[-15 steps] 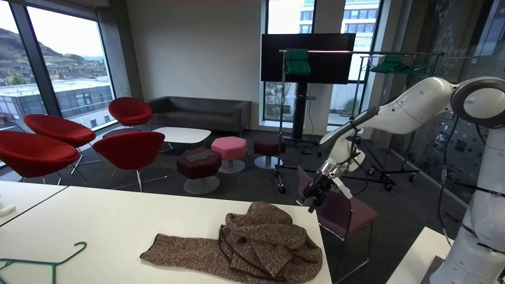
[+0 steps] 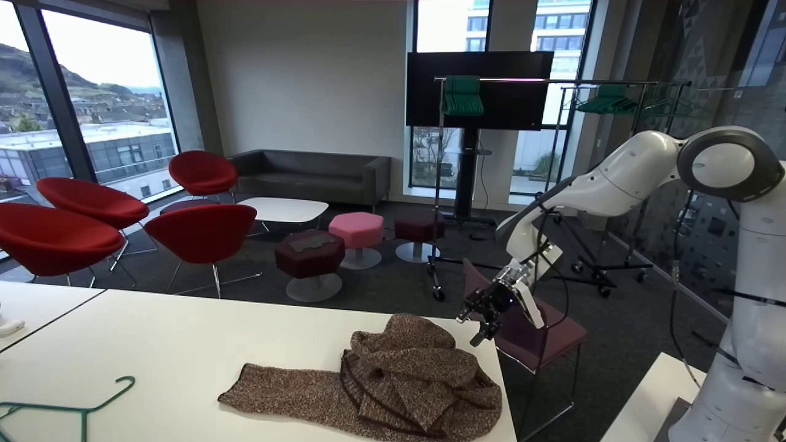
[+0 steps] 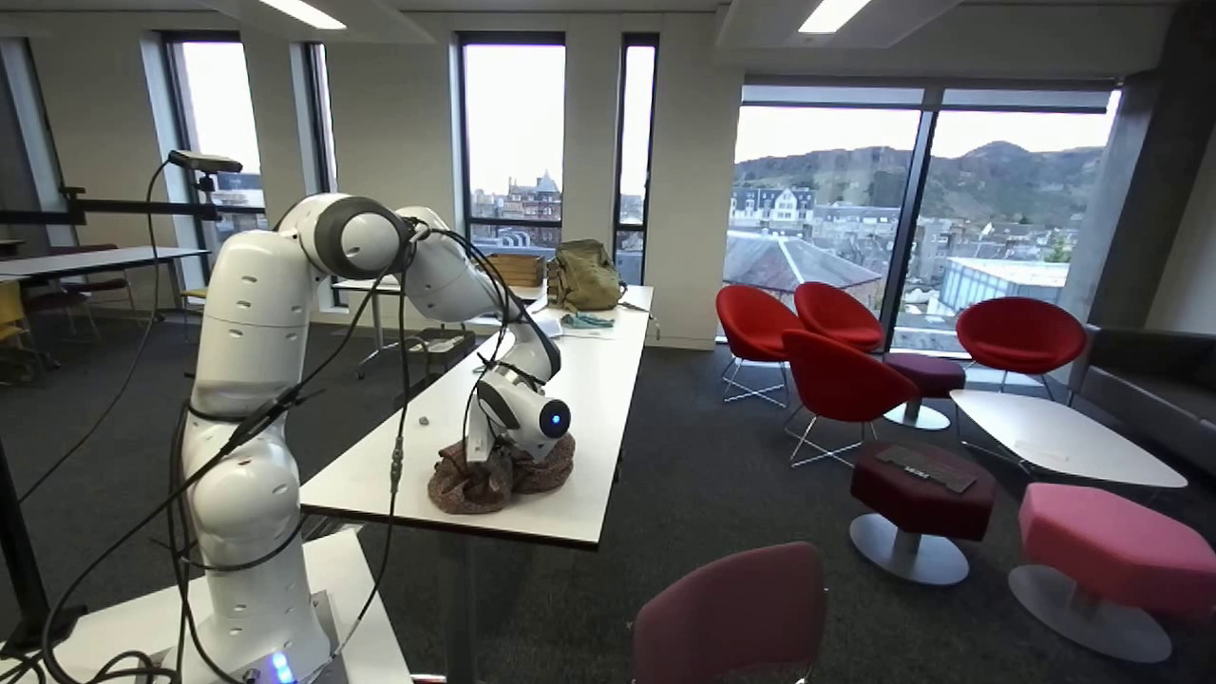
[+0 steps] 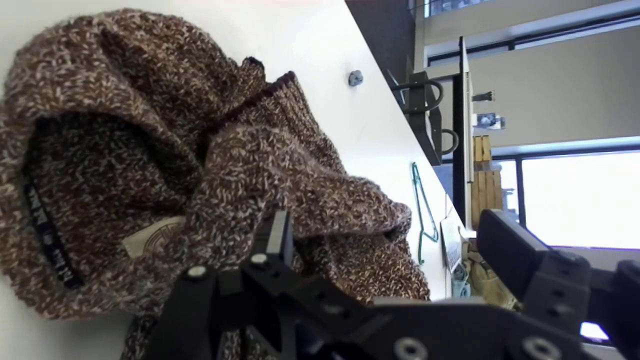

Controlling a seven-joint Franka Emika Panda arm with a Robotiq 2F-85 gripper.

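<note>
A brown speckled knit garment (image 2: 424,376) lies bunched at the right end of the white table, one sleeve stretched to the left. In the wrist view the knit garment (image 4: 252,174) fills the left and middle, its dark label strip and pale tag showing inside a fold. My gripper (image 2: 475,330) is open above the table's right edge, beside the garment's far side. Widely parted fingers show in the wrist view, the left finger (image 4: 273,237) in front of the cloth. Nothing is held. A green hanger (image 2: 85,409) rests on the table at the front left.
White tabletop (image 2: 184,324) is clear behind and left of the garment. A purple chair (image 2: 545,331) stands close beyond the table's right end. A small grey lump (image 4: 355,78) sits on the table. A backpack (image 3: 583,275) is at the table's far end.
The arm has come slightly left and lower, bringing the gripper nearer the garment, and the wrist has turned. Garment and hanger have not moved.
</note>
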